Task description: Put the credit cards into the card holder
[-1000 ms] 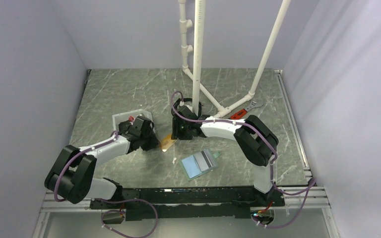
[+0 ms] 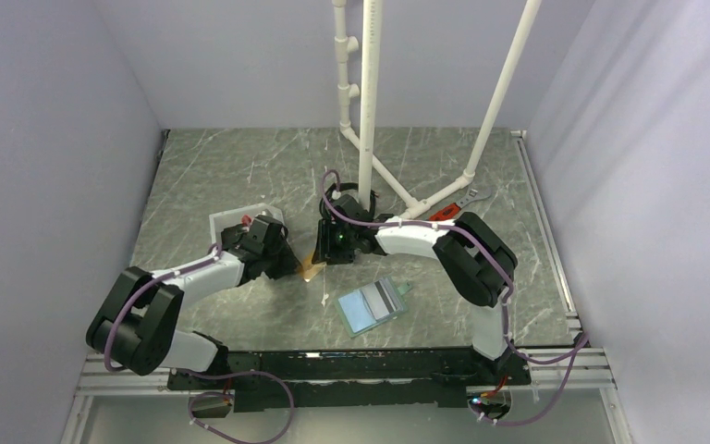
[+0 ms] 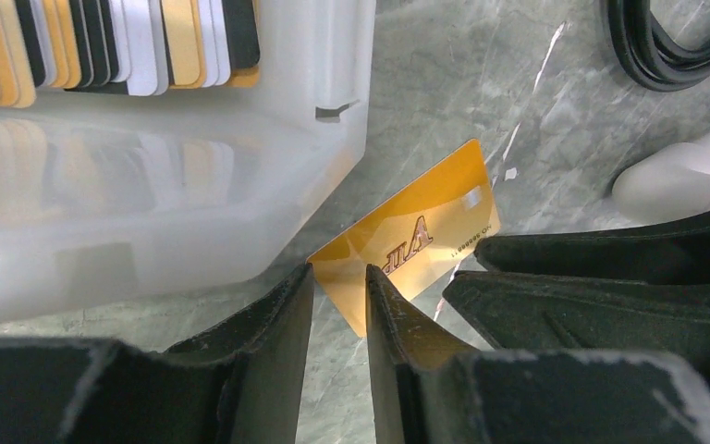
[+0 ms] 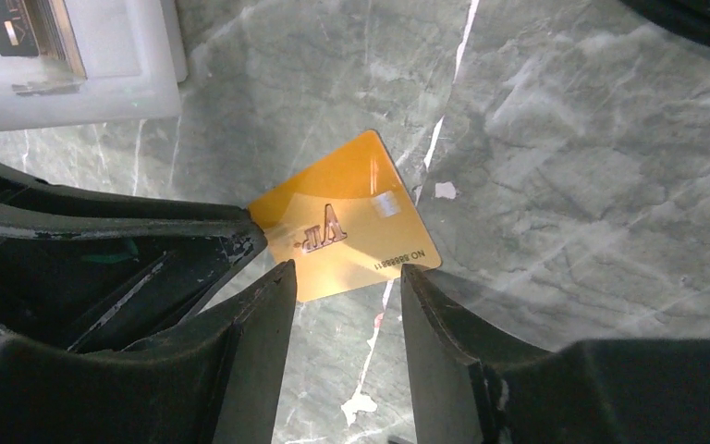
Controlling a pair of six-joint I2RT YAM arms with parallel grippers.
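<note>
An orange card point(image 3: 425, 236) tilts just above the table between my two grippers. Its left end is held by my left gripper, which is shut on it. At the card's right part is my right gripper, whose fingers stand apart with the card's lower edge showing between them; in the left wrist view its fingers point(image 3: 555, 301) reach close to that edge. A flat open card holder point(image 2: 357, 312), pale blue on one side and grey with a dark stripe on the other, lies at the front of the table in the top view.
A translucent white box point(image 3: 287, 185) with several stacked cards point(image 3: 162, 42) stands close beside my left gripper. Behind my right gripper are a coiled black cable point(image 3: 642, 42) and white pipes point(image 2: 367, 120). A red-handled wrench point(image 2: 446, 213) lies farther right.
My right gripper has shifted slightly left and toward the front, closer to the card. My left gripper has barely moved.
</note>
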